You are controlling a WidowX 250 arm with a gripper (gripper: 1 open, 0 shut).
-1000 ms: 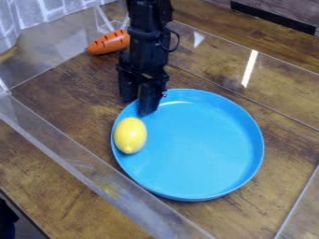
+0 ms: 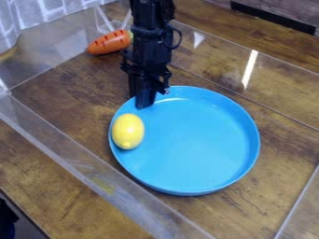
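Note:
A blue round plate [image 2: 193, 149] fills the lower middle of the view, with a yellow egg-shaped object [image 2: 127, 131] on its left side. The black gripper [image 2: 142, 101] points down at the plate's back left rim, just behind the yellow object. It looks shut, with nothing visible between its fingers; the arm hides part of the area behind it.
An orange sausage-like item [image 2: 110, 41] lies at the back left. A clear plastic wall runs along the left and front. The wooden surface [image 2: 256, 79] to the back right is bare.
The plate and the yellow object have shifted slightly toward the back, away from the viewer. The gripper stays near the plate's back left rim, with only slight movement.

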